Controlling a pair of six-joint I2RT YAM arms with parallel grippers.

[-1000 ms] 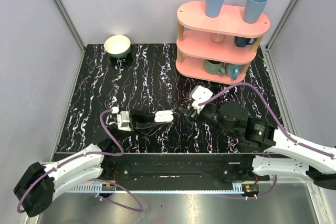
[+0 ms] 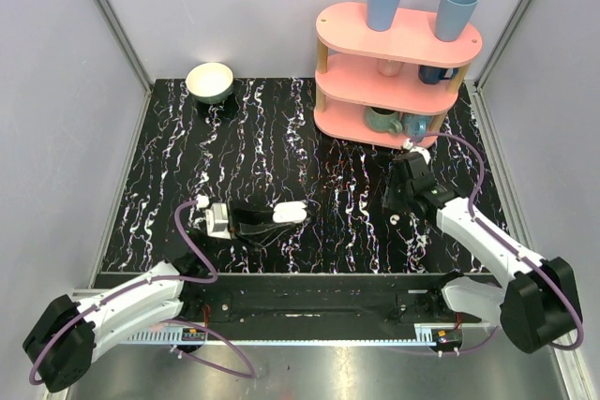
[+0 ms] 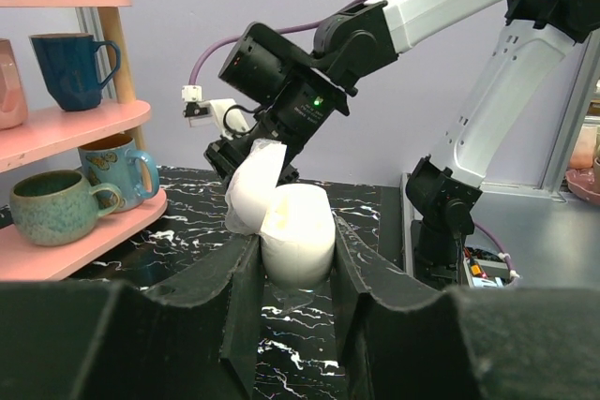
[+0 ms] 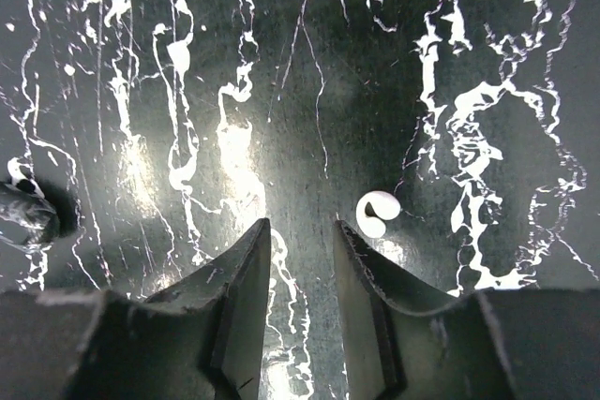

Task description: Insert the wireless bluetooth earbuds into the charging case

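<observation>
My left gripper (image 2: pixel 272 222) is shut on the white charging case (image 2: pixel 289 212), held out level over the worktop; in the left wrist view the case (image 3: pixel 296 236) sits between the fingers with its lid raised. My right gripper (image 2: pixel 398 189) is over the right side of the worktop, pointing down; in the right wrist view its fingers (image 4: pixel 302 236) are slightly apart, with nothing seen between them. Just beyond them a white earbud (image 4: pixel 372 228) lies on the black marble surface, also visible in the top view (image 2: pixel 395 219).
A pink three-tier shelf (image 2: pixel 394 81) with mugs and blue cups stands at the back right. A bowl (image 2: pixel 210 81) sits at the back left. The middle of the marble worktop is clear. A dark object (image 4: pixel 28 217) shows at the left of the right wrist view.
The right arm has pulled away from beside the charging case toward the right, its gripper now above the surface near the earbud. The left gripper holds the case nearly still.
</observation>
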